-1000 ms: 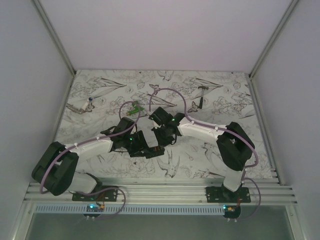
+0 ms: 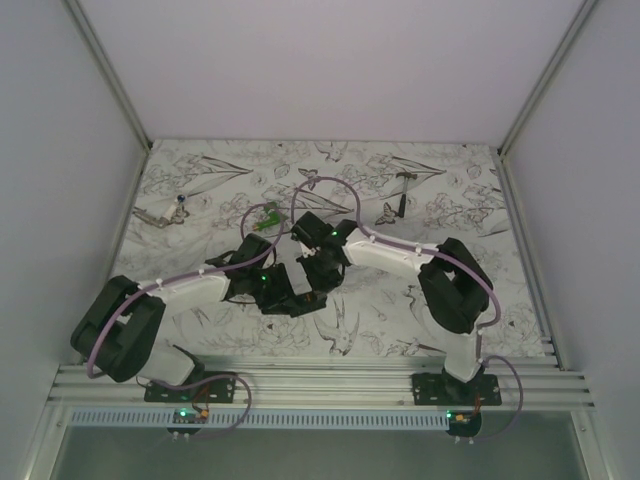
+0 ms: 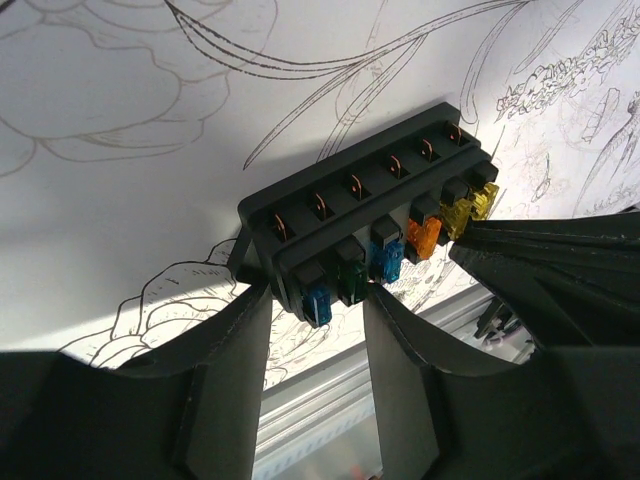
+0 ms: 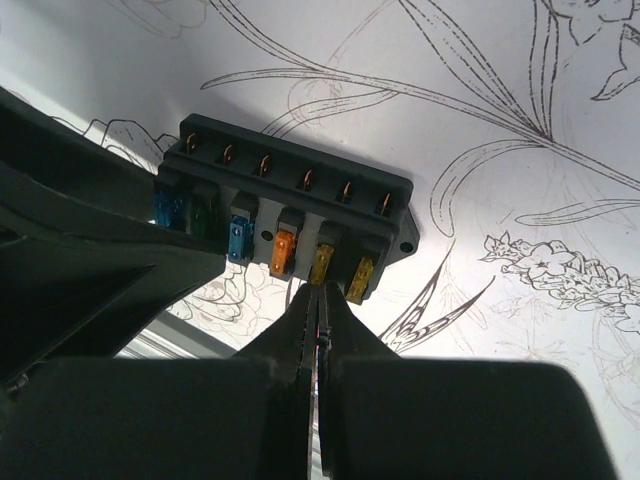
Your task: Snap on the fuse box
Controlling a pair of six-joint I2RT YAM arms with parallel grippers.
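Observation:
The black fuse box (image 3: 355, 190) (image 4: 285, 180) lies on the patterned table, with a row of coloured fuses along one side: blue, green, orange and yellow. My left gripper is at the blue and green end, fingers apart around that end; whether they press on it I cannot tell. My right gripper is shut, its tips at a yellow fuse (image 4: 322, 264), with nothing visible between them. In the top view both grippers meet over the box (image 2: 308, 304) near the front middle.
A green object (image 2: 268, 218) lies behind the arms, a hammer (image 2: 403, 195) at the back right, another tool (image 2: 160, 215) at the back left. The front metal rail (image 2: 330, 370) is close below the box.
The right arm has shifted slightly left in the top view. The left arm has moved very little.

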